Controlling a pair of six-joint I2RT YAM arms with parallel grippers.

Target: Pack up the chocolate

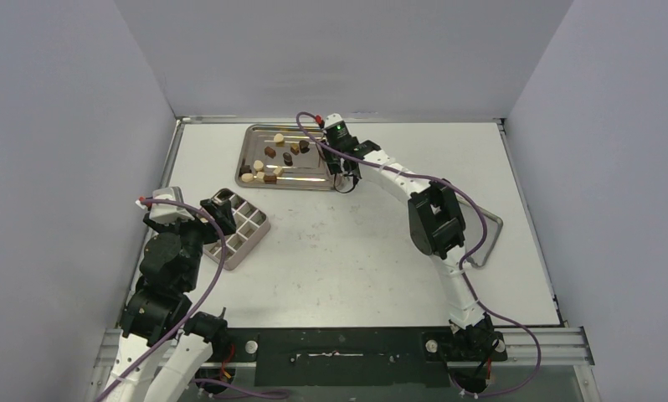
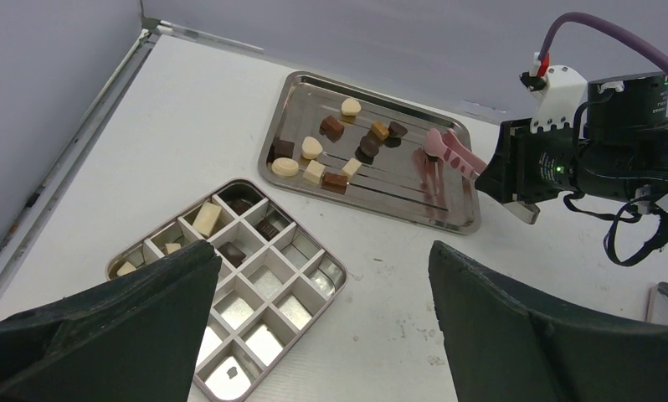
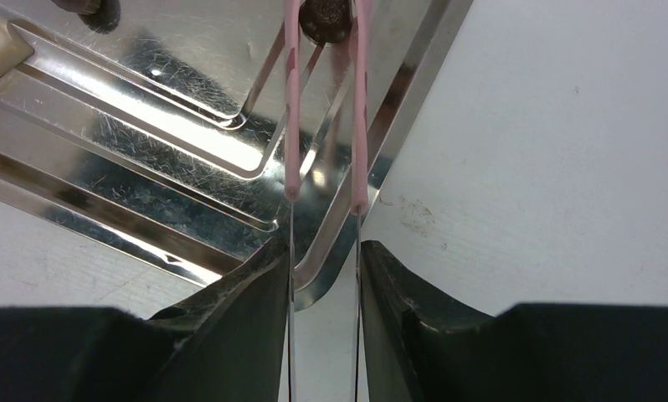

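Observation:
A steel tray (image 2: 377, 194) at the back holds assorted dark, brown and cream chocolates. My right gripper is over its right end, pink fingertips low around a round dark chocolate (image 3: 325, 18), which shows between them in the right wrist view; whether they touch it I cannot tell. A compartment box (image 1: 254, 243) stands front-left of the tray, with chocolates in some cells and others empty. My left gripper stands open above the box, nothing visible between its fingers.
A flat object with a grey rim (image 1: 490, 247) lies at the right, partly under the right arm. The middle of the white table (image 1: 347, 268) is clear. Walls close in both sides and the back.

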